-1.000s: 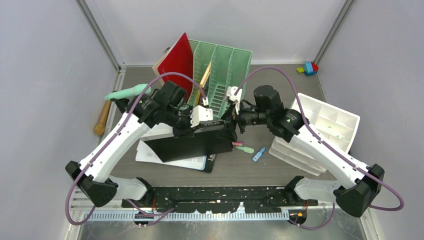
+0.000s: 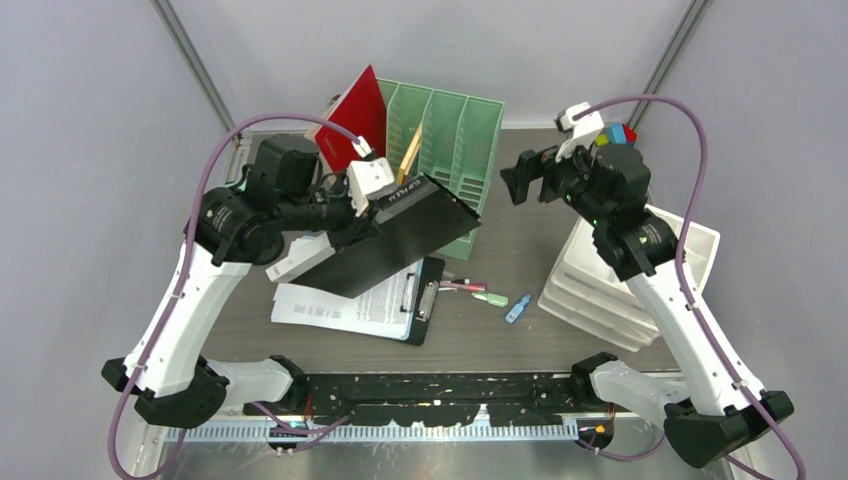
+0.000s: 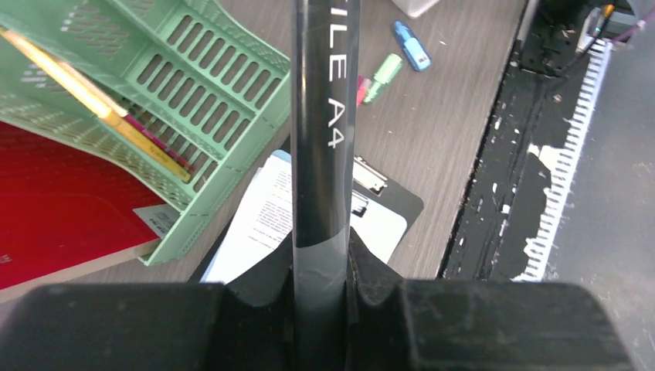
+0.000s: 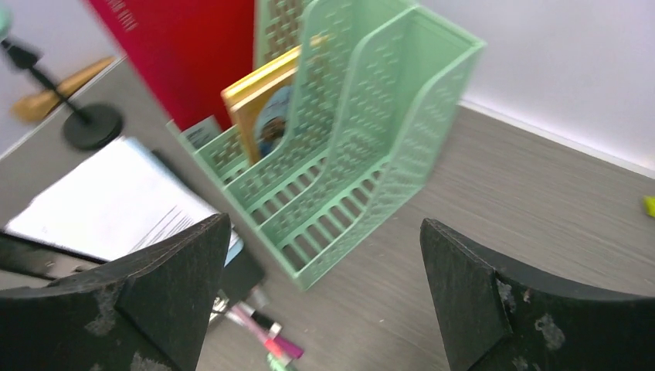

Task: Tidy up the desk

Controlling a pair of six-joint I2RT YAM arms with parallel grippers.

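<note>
A black A4 file box (image 2: 395, 240) is raised above the desk, tilted, its lettered spine (image 3: 324, 116) running up the middle of the left wrist view. My left gripper is shut on it, one finger on either side of the spine. The green file rack (image 2: 468, 150) stands at the back with a red folder (image 2: 357, 112) and a yellow-edged book (image 4: 259, 104) in its left slots; the slots further right look empty. My right gripper is open and holds nothing, right of the rack.
A clipboard with papers (image 2: 345, 310) lies under the file. Several pens, a green marker (image 2: 490, 298) and a blue one (image 2: 518, 308) lie mid-desk. White trays (image 2: 600, 300) stand at right, with coloured blocks (image 2: 620, 133) behind.
My right gripper has left the file's right end and moved right and back, opening clear of it. My left gripper has lifted back and left with the file, whose right end has swung backward.
</note>
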